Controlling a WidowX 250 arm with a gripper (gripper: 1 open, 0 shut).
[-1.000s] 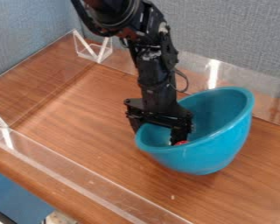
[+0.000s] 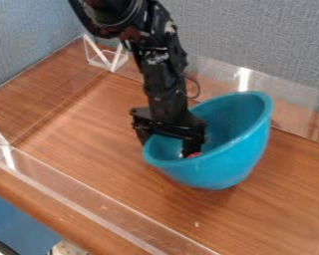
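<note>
A teal bowl (image 2: 226, 167) stands on the wooden table, tilted, at the right of centre. My black gripper (image 2: 173, 139) reaches down from the top into the left side of the bowl, at its rim. The fingertips are mostly hidden by the bowl and the gripper body, so whether they are open or shut, or hold anything, cannot be seen. A small red bit (image 2: 191, 154) shows inside the bowl beside the gripper, too small to tell what it is.
The wooden table (image 2: 69, 129) is clear to the left. Clear low walls edge it at the back and front, with a grey padded wall behind. The front edge drops to a blue area at lower left.
The bowl and gripper have shifted slightly left, and the bowl's orientation has changed a little. Less of the red bit shows now.
</note>
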